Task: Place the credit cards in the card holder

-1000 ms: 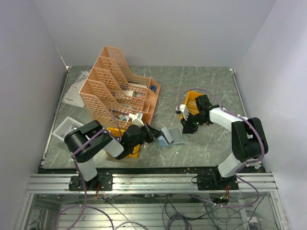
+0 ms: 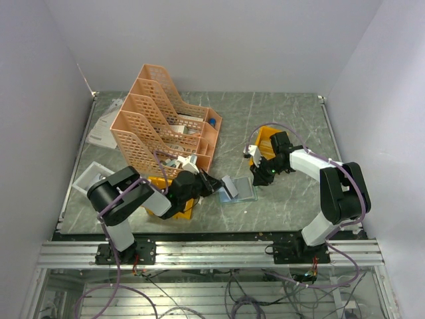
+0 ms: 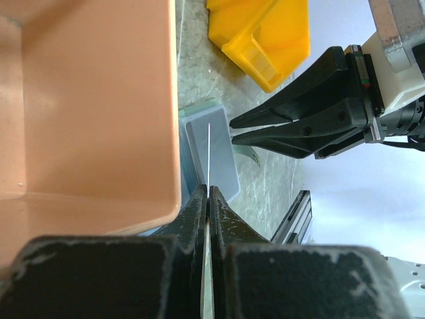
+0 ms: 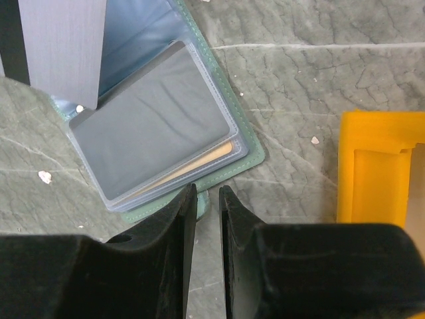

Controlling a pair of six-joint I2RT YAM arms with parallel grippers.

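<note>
The card holder [image 2: 247, 190] lies open on the table, a clear grey pocket [image 4: 153, 119] on its right part and a pale blue inside on its left. In the left wrist view, my left gripper is shut on a silver card with a black stripe, seen there edge-on. The card hangs over the left part of the holder, its tip overlapping the pocket's edge in the right wrist view; whether it touches cannot be told. My right gripper stands slightly open at the holder's right edge, a small greenish tab [image 4: 202, 205] showing between its fingers.
A peach tiered rack [image 2: 149, 126] rises at the back left, close to the left gripper. One yellow bin [image 2: 265, 137] stands behind the right gripper, another yellow bin [image 2: 187, 211] under the left arm. The table's back and right are otherwise clear.
The left arm has shifted slightly to the left with the card in its gripper. The right arm and the holder look unmoved.
</note>
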